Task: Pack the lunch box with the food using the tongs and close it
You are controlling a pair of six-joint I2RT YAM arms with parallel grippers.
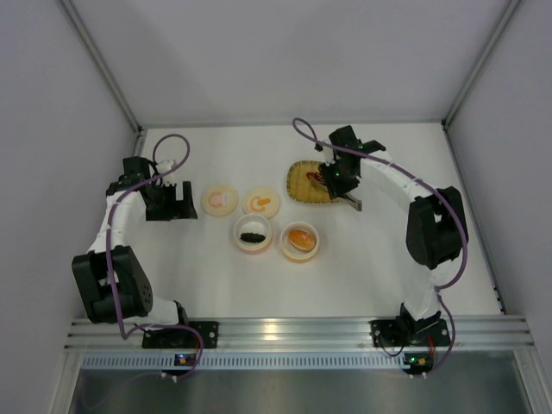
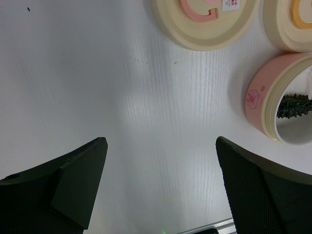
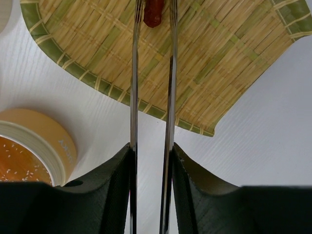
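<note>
A woven bamboo tray [image 1: 299,183] lies at the back right. My right gripper is over it, its long metal tongs part open around a reddish-brown food piece [image 3: 153,17]; whether they touch it I cannot tell. Toward the front stand a pink container [image 1: 238,234] with a dark green item [image 2: 293,105] and an orange container [image 3: 59,140] with orange food [image 1: 301,239]. Two round lids, pink-marked [image 1: 220,201] and orange-marked [image 1: 253,197], lie behind them. My left gripper hangs open at the left, empty.
The middle front of the table and the area left of the lids are clear. A metal rail [image 1: 302,326] runs along the front edge, with walls at the sides and back.
</note>
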